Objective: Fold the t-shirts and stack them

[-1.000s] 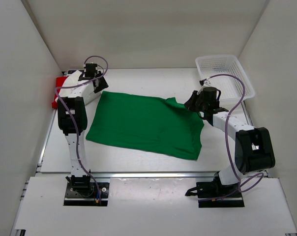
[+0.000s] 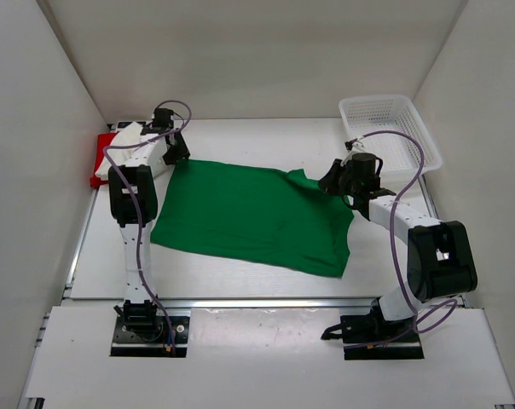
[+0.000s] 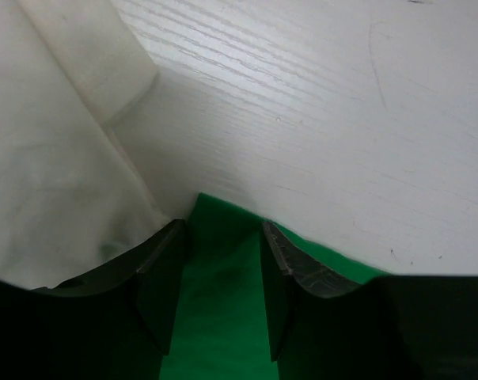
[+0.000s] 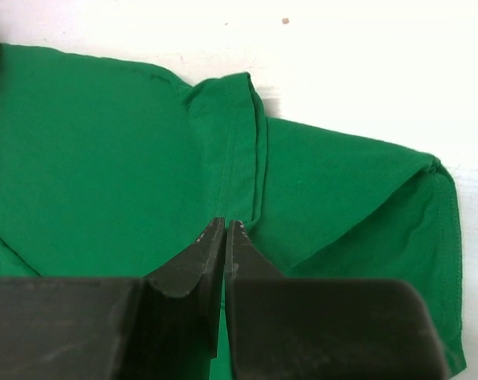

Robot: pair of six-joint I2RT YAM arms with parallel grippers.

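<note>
A green t-shirt (image 2: 240, 213) lies spread across the table, its right part folded over with a raised flap near the top edge. My left gripper is low over the shirt's upper left corner, open, with green cloth showing between and beneath its fingers. The white folded cloth (image 3: 57, 158) lies right against the left finger. In the right wrist view, my right gripper is shut, its tips together over the shirt beside the flap's lower end. No cloth can be seen pinched in it.
The white cloth lies on a red one (image 2: 102, 152) at the back left. A white basket (image 2: 351, 109) stands at the back right, close behind my right arm. Bare table (image 2: 240, 141) runs along behind the shirt.
My left gripper has come closer to the shirt corner. The right gripper has drifted slightly left over the shirt, staying shut.
</note>
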